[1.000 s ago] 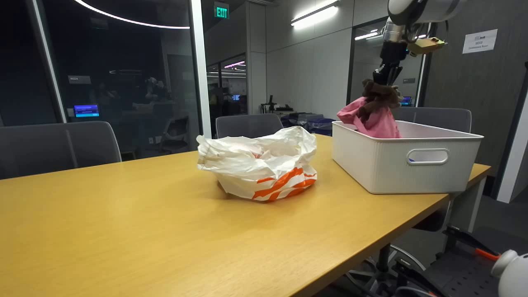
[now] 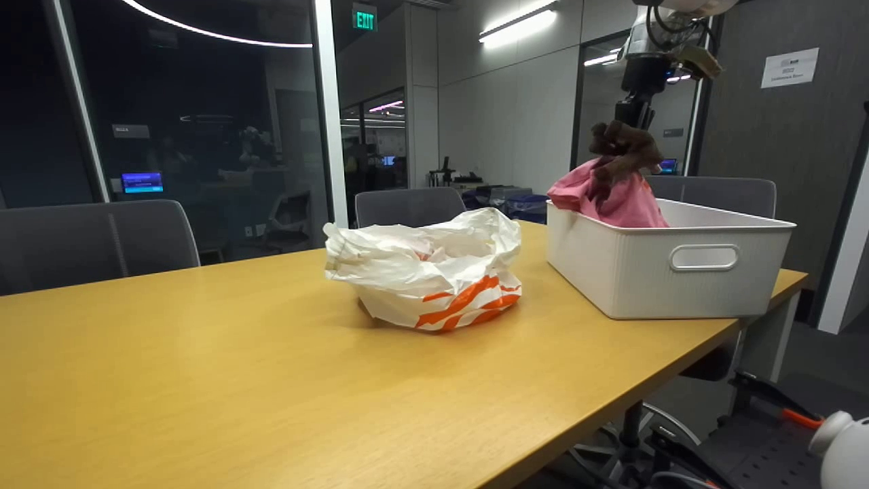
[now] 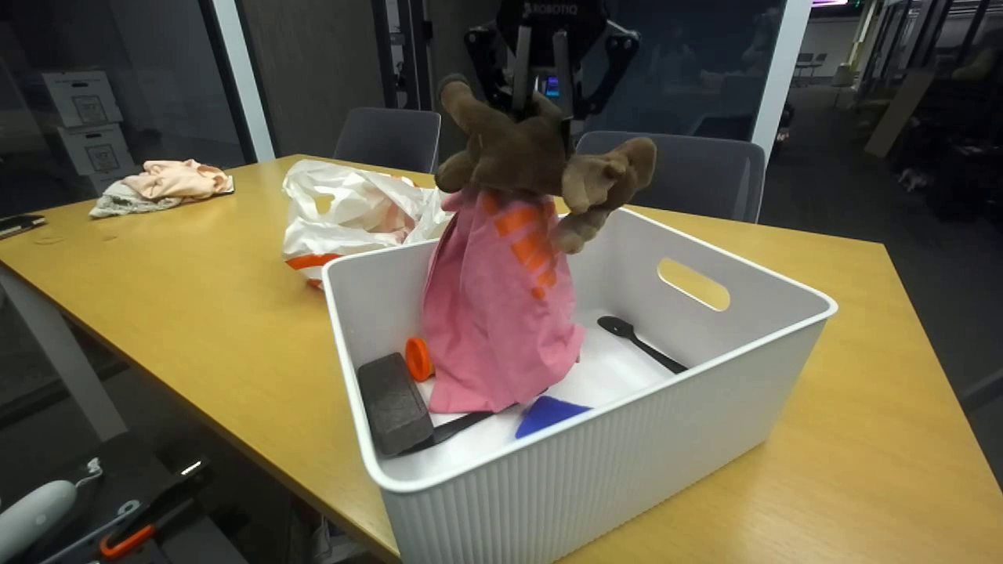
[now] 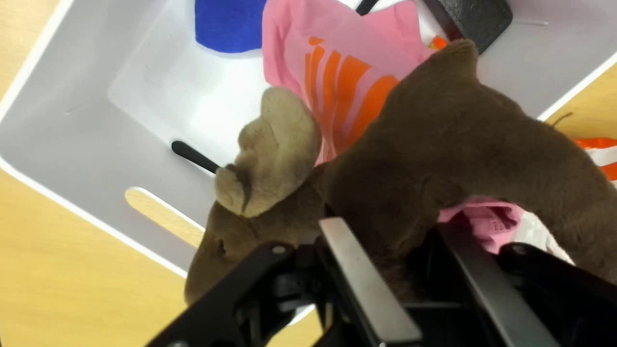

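Note:
A brown plush toy (image 3: pixel 517 155) and a pink cloth with orange stripes hang over the white bin (image 3: pixel 573 479). The cloth's pink lower end reaches down inside, among the things on the bin floor. Just above the toy is my gripper (image 3: pixel 545 117), pointing down, with fingers at its brown upper part. From the wrist, the two fingers (image 4: pixel 370 283) stand apart with brown plush (image 4: pixel 399 191) between and below them. Whether they press on the plush is hard to tell. In exterior view 1 the toy (image 2: pixel 625 151) leans at the bin's near left rim.
Inside the bin lie a black spoon (image 3: pixel 644 343), a dark block-like thing (image 3: pixel 392 404), an orange ring (image 3: pixel 419 359) and a blue piece (image 3: pixel 550 415). A crumpled white plastic bag (image 2: pixel 423 265) stands beside the bin. Folded cloth (image 3: pixel 164 185) lies at the table's far end.
The arm has shifted slightly left and its wrist has tilted. The toy's brown part still hangs below the fingers; bag and bin have not moved.

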